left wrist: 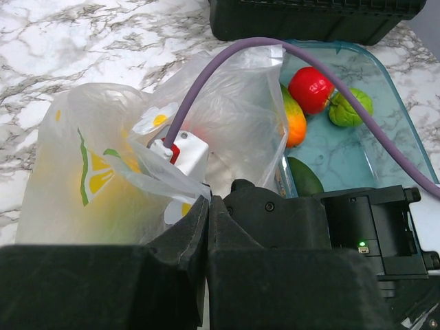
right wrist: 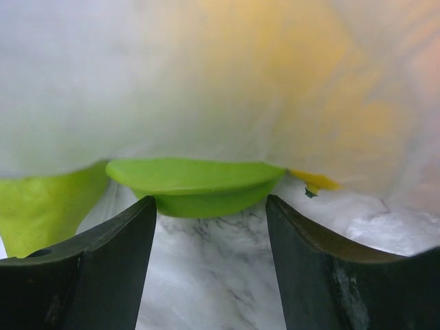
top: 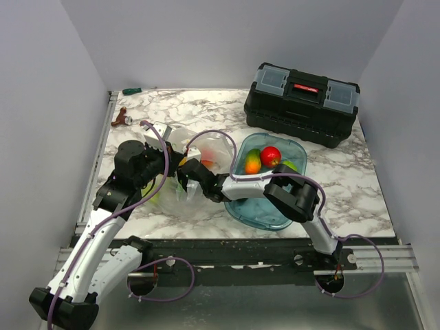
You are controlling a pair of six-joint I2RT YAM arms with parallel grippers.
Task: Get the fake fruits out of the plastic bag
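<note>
The translucent plastic bag (left wrist: 82, 179) with lemon prints lies left of the blue tray. My left gripper is shut on the bag's edge, which rises to its fingertips. My right gripper is inside the bag, part open around the near side of a green object (right wrist: 199, 179), apparently a fake fruit; whether it touches it is unclear. More green and yellow shows through the plastic. The tray (top: 265, 210) holds a red fruit (left wrist: 309, 89), an orange-green mango (left wrist: 294, 124), a green round fruit (left wrist: 350, 106) and a dark green fruit (left wrist: 304, 177).
A black toolbox (top: 302, 103) stands at the back right. A screwdriver (top: 132, 91) and a brown object (top: 122, 118) lie at the back left. The table is clear at the far right.
</note>
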